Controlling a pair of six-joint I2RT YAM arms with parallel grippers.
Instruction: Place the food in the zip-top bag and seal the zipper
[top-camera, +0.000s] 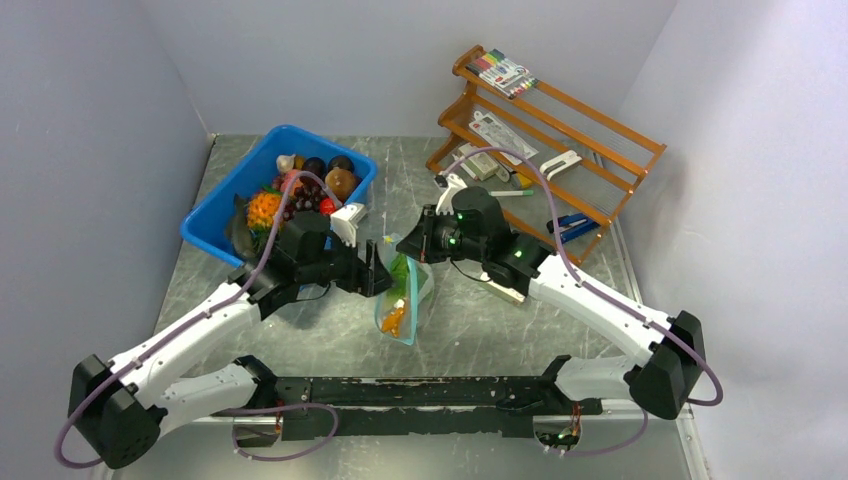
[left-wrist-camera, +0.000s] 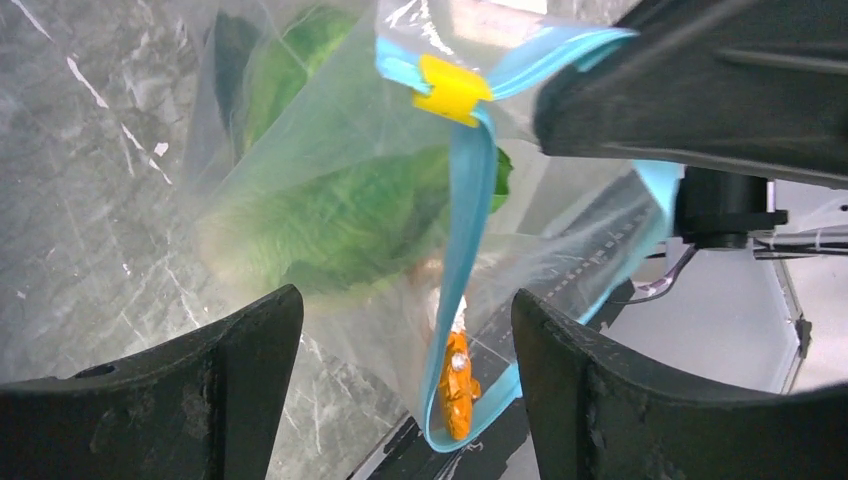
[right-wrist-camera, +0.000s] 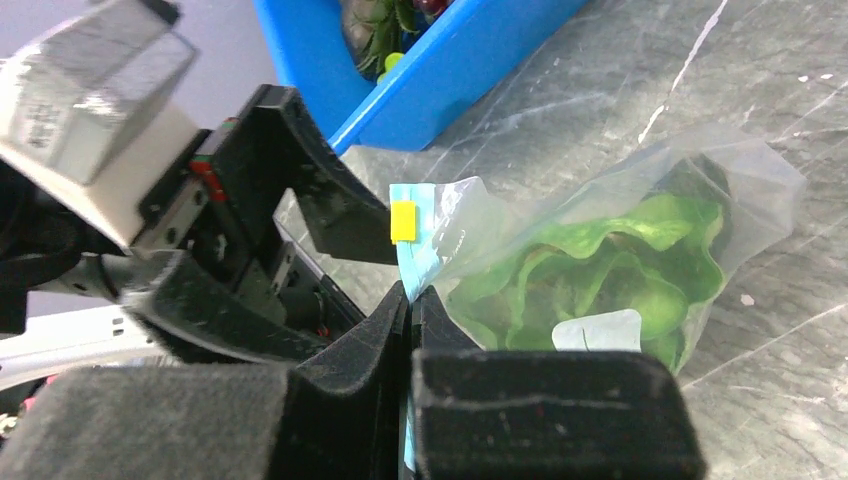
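A clear zip top bag (top-camera: 412, 300) with light-blue edging hangs at the table's middle, green leafy food (right-wrist-camera: 590, 270) and an orange item (left-wrist-camera: 456, 390) inside. Its mouth gapes in the left wrist view. The yellow slider (right-wrist-camera: 403, 221) sits at the upper end of the blue strip, just above my right fingertips. My right gripper is shut on the bag's edge there. Left of the bag, my left gripper (top-camera: 380, 270) stands open; in its own view the blue strip shows between the fingers, beyond the tips, with nothing gripped.
At the back left stands a blue bin (top-camera: 205, 240) full of fruit and vegetables. A wooden rack (top-camera: 560, 140) with stationery occupies the back right. A pale box (top-camera: 503, 290) lies under the right arm. The front of the table is clear.
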